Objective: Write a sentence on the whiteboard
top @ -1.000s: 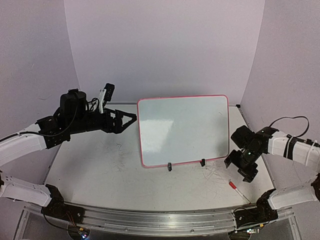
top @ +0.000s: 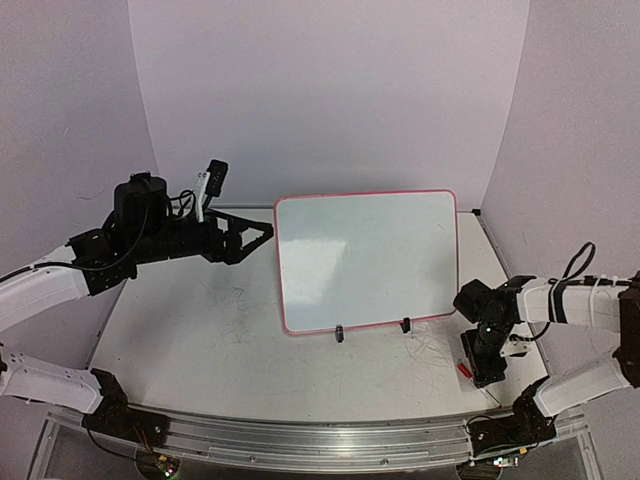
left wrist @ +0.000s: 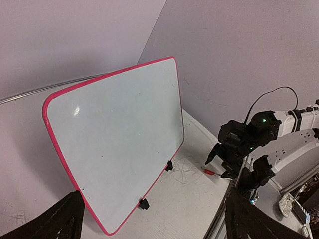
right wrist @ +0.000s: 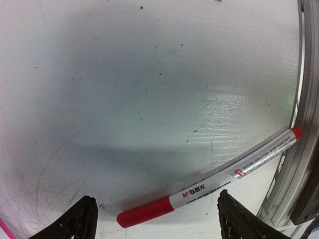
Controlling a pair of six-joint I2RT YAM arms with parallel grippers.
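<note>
A blank whiteboard point(top: 367, 262) with a pink edge stands tilted at the table's middle. The marker point(right wrist: 199, 190), white with a red cap point(right wrist: 145, 212), lies flat on the table at the front right. My right gripper is open above it, the red cap showing between its spread fingers. From the top view, the right gripper point(top: 486, 368) hides most of the marker. My left gripper point(top: 258, 234) hangs beside the board's left edge; in the left wrist view its fingers point(left wrist: 70, 216) are wide apart with nothing between them.
Two black clips point(top: 339, 333) sit at the board's lower edge. A metal rail point(top: 320, 435) runs along the table's front, close to the marker's tail end. Bare table point(top: 190, 340) lies free on the left.
My right gripper has moved toward the front and over the marker, its hand turning on the way. The left arm has shifted only slightly. The board and marker appear unmoved.
</note>
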